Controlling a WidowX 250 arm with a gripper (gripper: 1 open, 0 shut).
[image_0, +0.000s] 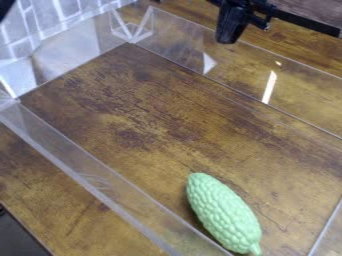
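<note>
A pale green bitter melon (222, 212) lies in the lower right of a clear-walled enclosure on the wooden surface (147, 130). My black gripper (227, 36) hangs at the top of the view, over the back wall of the enclosure and far from the melon. It looks shut, with nothing visible between its fingers.
Transparent walls (80, 176) ring the work area, whose middle is bare wood. A light tiled backdrop (38, 28) stands at the back left.
</note>
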